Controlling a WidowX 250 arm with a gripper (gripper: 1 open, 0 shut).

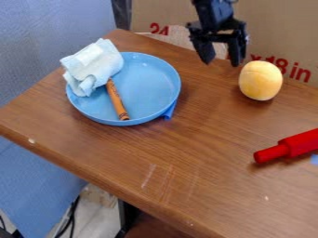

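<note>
My black gripper (221, 49) hangs at the top centre above the back of the table, open, with nothing visible between its fingers. Below it to the right sits a pale yellow round object (261, 81). To the left is a blue plate (143, 88) with a white cloth (89, 65) over its left rim and an orange-brown stick (117, 99) lying on it.
A red cylinder (288, 147) lies at the right of the wooden table (162, 177). A small blue item (170, 112) is beside the plate's right edge. Cardboard stands behind the table. The table's front and middle are clear.
</note>
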